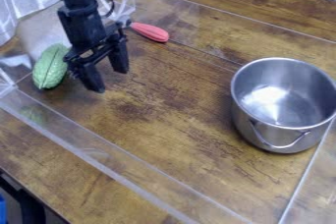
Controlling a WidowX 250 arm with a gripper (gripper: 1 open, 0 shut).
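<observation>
My black gripper (109, 79) hangs low over the wooden table at the upper left, fingers pointing down and apart, nothing seen between them. Just left of it lies a pale green oblong item (50, 67), like a cabbage or corn husk. A pink oblong item (149, 31) lies behind and to the right of my gripper. A steel pot (286, 103) with a wire handle stands on the right.
Clear plastic walls (157, 191) border the work area along the front and sides. The middle of the wooden table (178, 120) is bare. A dark edge runs along the back right.
</observation>
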